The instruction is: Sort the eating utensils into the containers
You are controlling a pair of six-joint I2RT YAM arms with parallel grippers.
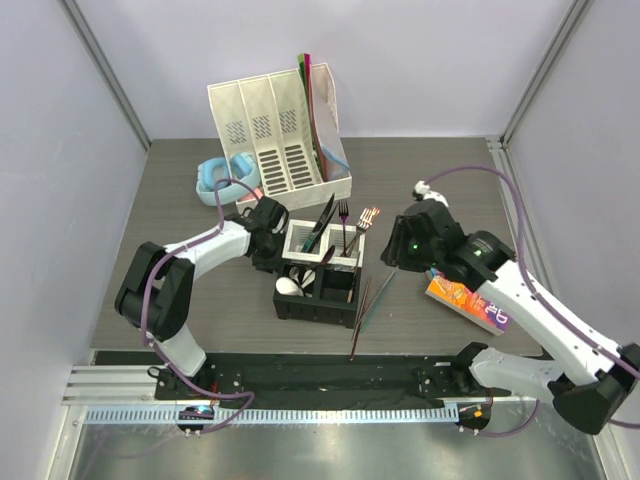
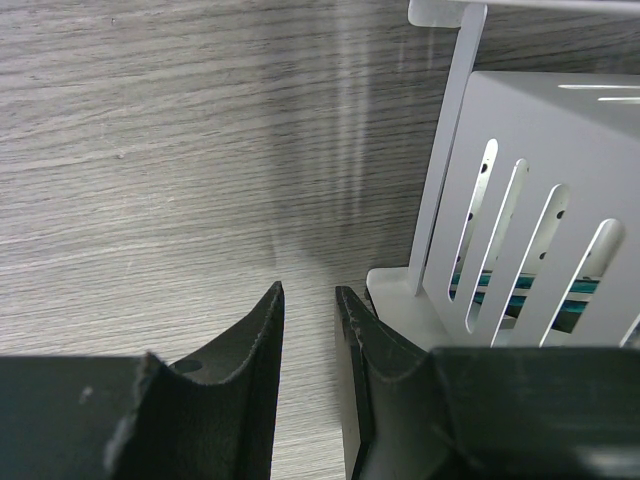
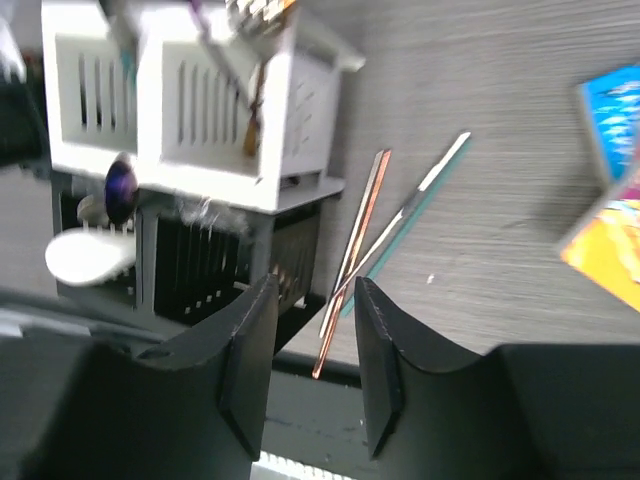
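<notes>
In the top view the white two-section basket [image 1: 290,238] holds dark knives [image 1: 322,220] on its left side. A purple fork [image 1: 343,212] and copper-silver forks [image 1: 366,220] lean in its right section. Just in front, the black container [image 1: 318,310] has white spoons [image 1: 288,287] in its left part. Two pairs of chopsticks [image 3: 368,210] lie on the table to its right. My left gripper is open and empty beside the basket's left side. My right gripper stands open above the table, right of the containers, nothing between its fingers.
A tall cream rack [image 1: 245,115] stands at the back, with a pale blue bowl [image 1: 205,190] to its left. A colourful orange box [image 1: 470,303] lies at the right. Bare table stretches at the far left and back right.
</notes>
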